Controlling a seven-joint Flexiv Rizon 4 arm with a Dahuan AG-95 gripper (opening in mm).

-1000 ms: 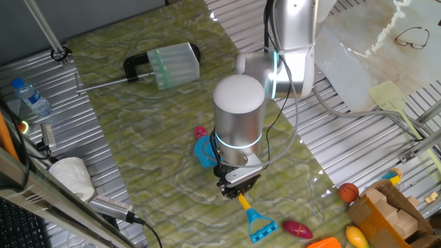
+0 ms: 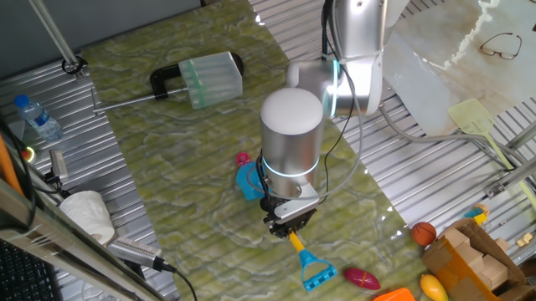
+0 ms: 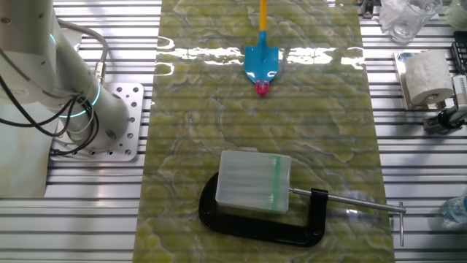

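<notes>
A toy shovel with a blue blade (image 3: pixel 262 64) and yellow shaft (image 3: pixel 263 16) lies on the green marbled mat. A small pink-red thing (image 3: pixel 262 88) sits at the blade's tip. In the first exterior view, the blue blade (image 2: pixel 249 181) shows left of the arm and the blue grip end (image 2: pixel 317 272) below it. My gripper (image 2: pixel 290 232) is over the yellow shaft between them. Its dark body and the wrist cover the fingertips, so whether they close on the shaft cannot be seen. The second exterior view does not show the gripper.
A black C-clamp (image 3: pixel 273 231) lies around a translucent box (image 3: pixel 252 181) on the mat. A dark red oval toy (image 2: pixel 361 278), a small basketball (image 2: pixel 424 233) and a cardboard box (image 2: pixel 469 259) of blocks stand at the lower right. The mat's left half is mostly clear.
The arm has shifted very slightly to the right. Beyond that, the scene looks the same, with the shovel in nearly the same place.
</notes>
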